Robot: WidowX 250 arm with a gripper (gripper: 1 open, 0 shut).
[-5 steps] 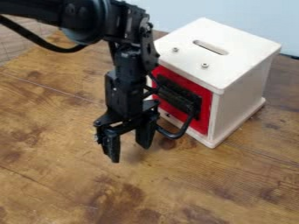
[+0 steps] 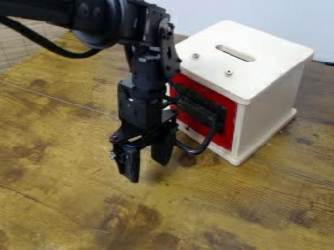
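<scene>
My black gripper (image 2: 145, 157) points down just above the wooden table, left of the lower front of a cream wooden box (image 2: 259, 83). Its two fingers stand apart with nothing visible between them. The box has a slot and screws on top and a red front panel (image 2: 225, 141) with black parts on it, partly hidden behind my arm.
The wooden table (image 2: 72, 186) is clear to the left and in front. A pale wall stands behind the box, and a slatted surface shows at the top left.
My gripper has shifted very slightly over the last second; the box stands as before.
</scene>
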